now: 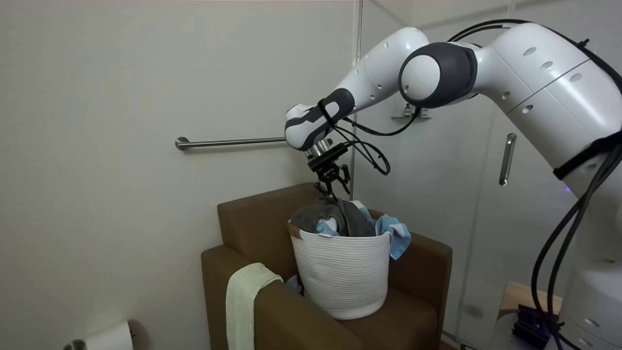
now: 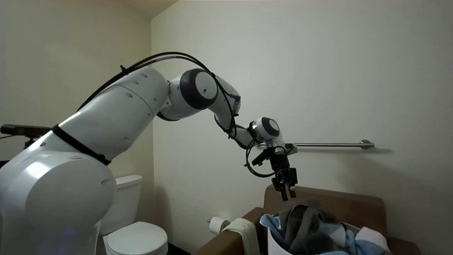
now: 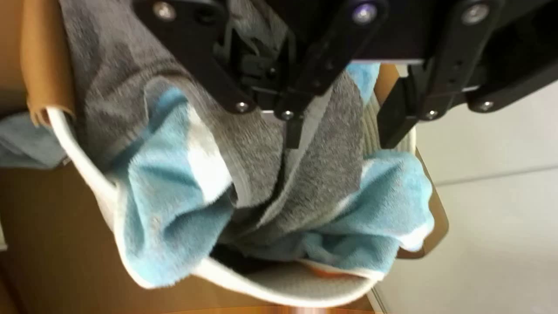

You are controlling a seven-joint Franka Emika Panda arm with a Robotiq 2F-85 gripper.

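A grey towel (image 1: 356,220) lies heaped and slumped in the white woven basket (image 1: 341,274), which stands on the brown armchair. Blue-and-white cloth (image 3: 172,209) shows around the towel, part of it hanging over the rim. Just over the heap my gripper (image 2: 288,197) points down with its fingers apart. In the wrist view the grey pile spans the gap below the fingers (image 3: 390,117), and no cloth is seen clamped. One fingertip looks very close to the towel in exterior view 1; whether it touches is unclear.
The brown armchair (image 1: 262,218) surrounds the basket, with a pale towel (image 1: 248,297) draped over its arm. A metal grab bar (image 2: 335,145) runs along the wall behind. A toilet (image 2: 138,240) stands at the left in exterior view 2.
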